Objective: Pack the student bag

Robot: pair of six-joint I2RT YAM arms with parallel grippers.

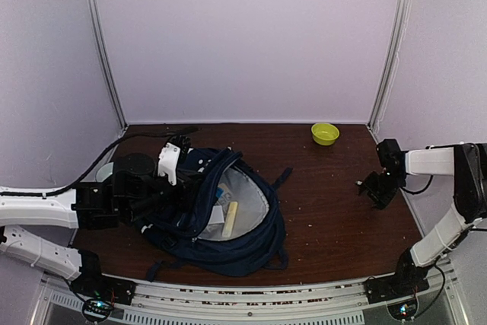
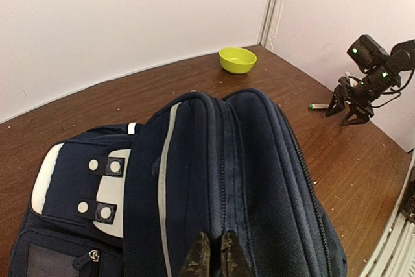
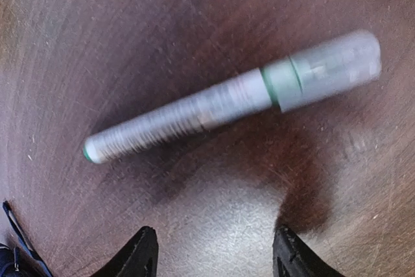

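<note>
The navy backpack (image 1: pixel 243 253) lies open at centre-left, with pale items inside its grey-lined compartment. My left gripper is shut at the bag's upper flap near the zip; whether fabric is between its fingers is unclear. A white marker with green bands (image 3: pixel 188 111) lies on the table at the right, slightly blurred in the right wrist view. My right gripper stands open just beside it, with nothing between its fingers; in the top view it largely hides the marker.
A yellow-green bowl (image 1: pixel 325 135) stands at the back right. The wooden table (image 1: pixel 335 226) is clear between bag and right arm. A pale object at the far left is mostly hidden by the left arm. Walls border the table.
</note>
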